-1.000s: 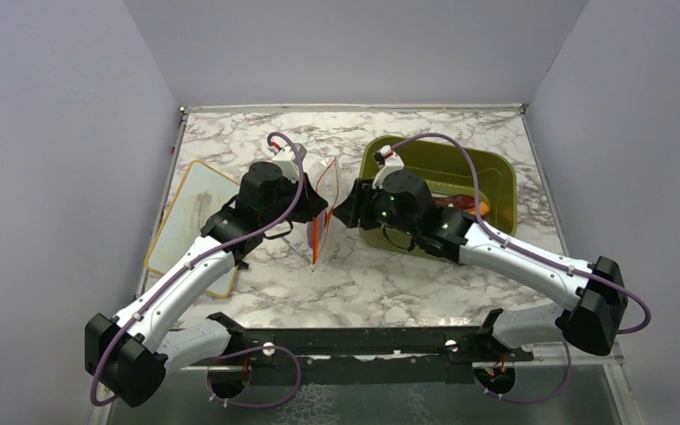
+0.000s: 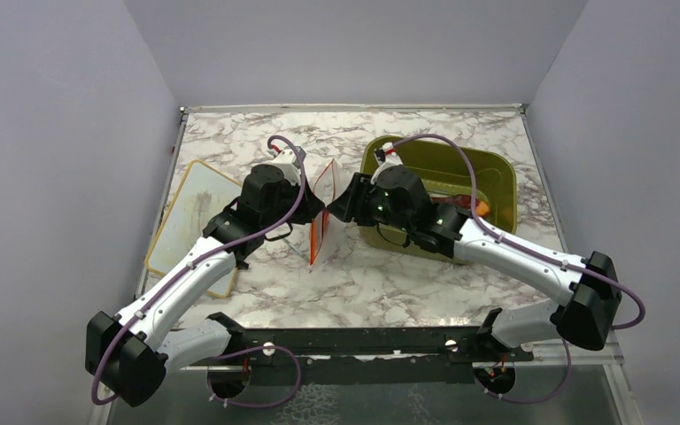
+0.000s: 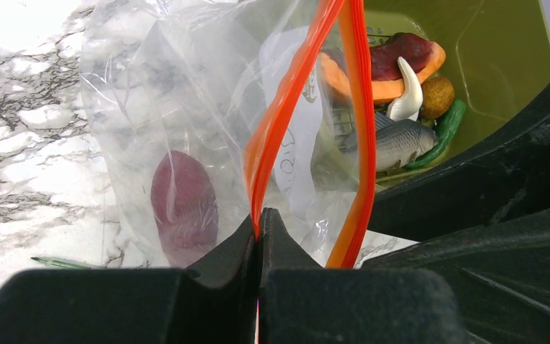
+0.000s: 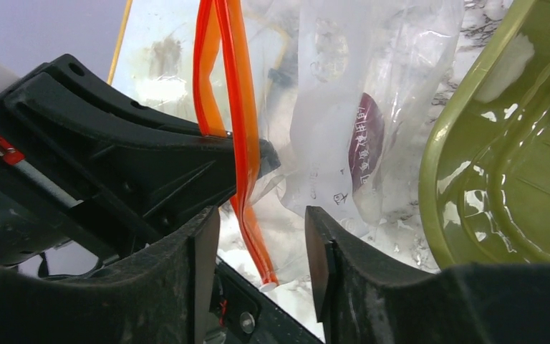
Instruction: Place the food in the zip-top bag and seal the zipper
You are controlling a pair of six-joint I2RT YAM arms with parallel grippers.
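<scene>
The clear zip bag point(image 2: 324, 189) stands upright mid-table, its orange zipper strips point(image 3: 364, 129) spread apart at the mouth. A dark purple-red oval food piece point(image 3: 184, 201) shows through the film, low in the bag. My left gripper is shut on one zipper strip, which runs down between its fingertips. From the right wrist view, a left fingertip point(image 4: 268, 159) appears behind the nearer strip. Close on the bag's right side, my right gripper is part open; its fingers are apart, with the strip's lower end in view between them, not pinched.
An olive-green bin point(image 2: 502, 177) at right holds several foods, among them a grey fish point(image 3: 404, 143) and a green pepper-like piece point(image 3: 446, 135). A cutting board point(image 2: 186, 217) lies at left. A thin green pen-like stick point(image 3: 64, 263) rests by the bag. The front table is clear.
My right gripper shifted slightly left against the bag. The bag's strips swayed left with it. The left gripper has barely moved.
</scene>
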